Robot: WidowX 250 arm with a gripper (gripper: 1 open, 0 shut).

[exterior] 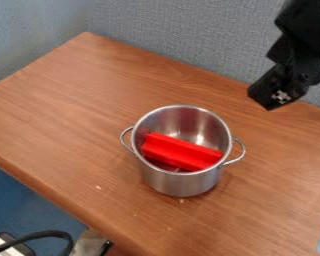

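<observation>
A steel pot (176, 178) with two wire handles stands on the wooden table, holding a red, elongated object (180, 150) that lies inside it. My black gripper (276, 95) hangs at the upper right, above and behind the pot and apart from it. Whether its fingers are open or shut is hard to make out.
The wooden table (76, 110) is clear to the left of and behind the pot. A grey padded wall (163, 30) runs along the back. A black cable (43, 235) and some hardware sit off the table's near left edge.
</observation>
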